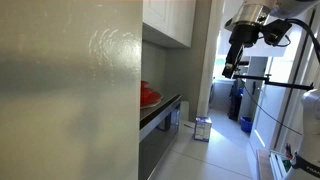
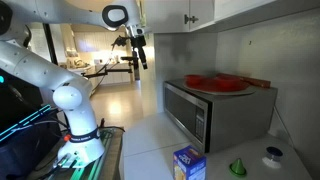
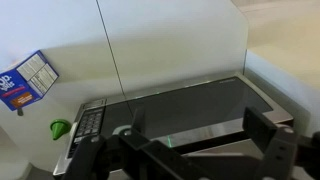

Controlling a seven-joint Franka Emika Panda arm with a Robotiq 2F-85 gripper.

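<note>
In the wrist view my gripper stands open, its dark fingers apart with nothing between them. Beyond them lies the microwave (image 3: pixel 190 105), its dark door facing up in this view. High in the air hangs the gripper (image 2: pixel 141 57) in exterior view 2, left of the microwave (image 2: pixel 184 111) and well clear of it. Exterior view 1 also has the gripper (image 1: pixel 231 66) raised above the counter. A blue box (image 2: pixel 189 163) stands on the counter in front of the microwave. To its right sits a small green object (image 2: pixel 238 167).
Red dishes (image 2: pixel 218 85) rest on top of the microwave. A small jar (image 2: pixel 272 157) with a dark top stands at the right. White cabinets (image 2: pixel 250 15) overhang the counter, and a pale panel (image 1: pixel 70 90) blocks exterior view 1's left side. Bare counter (image 2: pixel 145 155) lies left of the box.
</note>
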